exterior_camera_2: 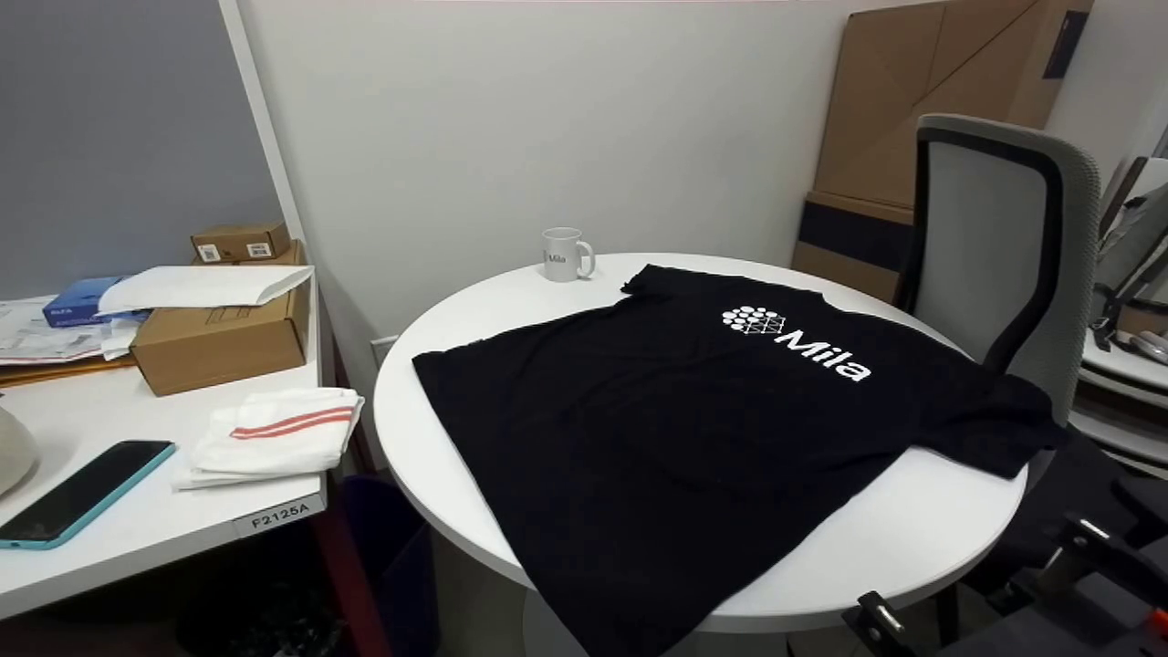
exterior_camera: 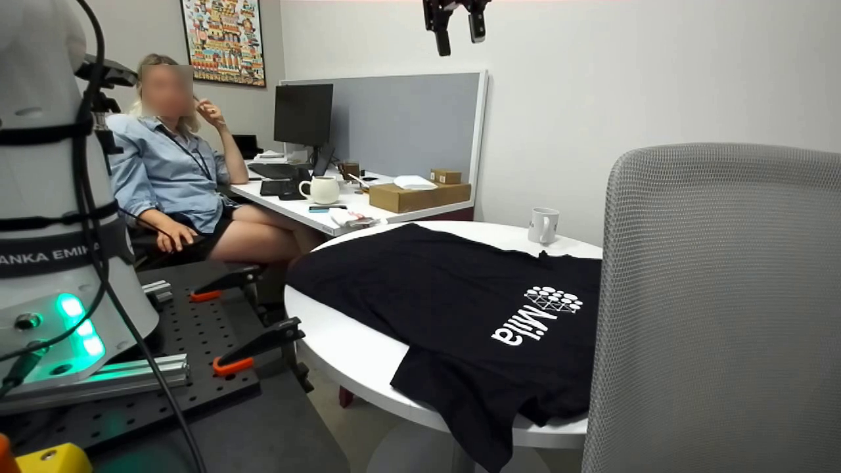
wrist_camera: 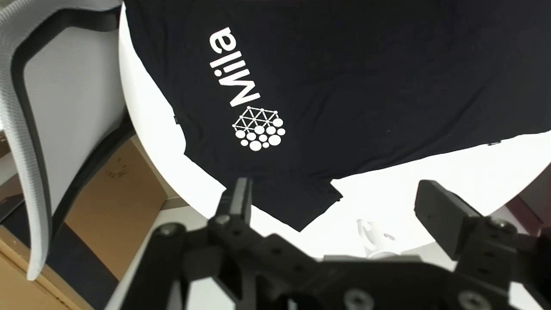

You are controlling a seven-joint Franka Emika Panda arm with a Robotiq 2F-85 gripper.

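Observation:
A black T-shirt (exterior_camera_2: 657, 427) with a white Mila print (exterior_camera_2: 810, 350) lies spread over the round white table (exterior_camera_2: 449, 318), parts of it hanging past the edge. High above the table, my gripper (exterior_camera: 459, 39) is open and apart from everything. In the wrist view the gripper has its fingers wide apart with nothing held. One sleeve (wrist_camera: 299, 204) of the shirt and a white mug (wrist_camera: 374, 235) appear between and beyond the fingers, well below them. The mug (exterior_camera_2: 561, 257) stands upright near the wall side of the table.
A grey mesh chair (exterior_camera: 717, 299) stands close against the table. Beside the table, a white desk (exterior_camera_2: 208, 537) carries a cardboard box (exterior_camera_2: 230, 339), a folded white cloth (exterior_camera_2: 274, 432) and a phone (exterior_camera_2: 82, 493). A person (exterior_camera: 173, 165) sits by the desk.

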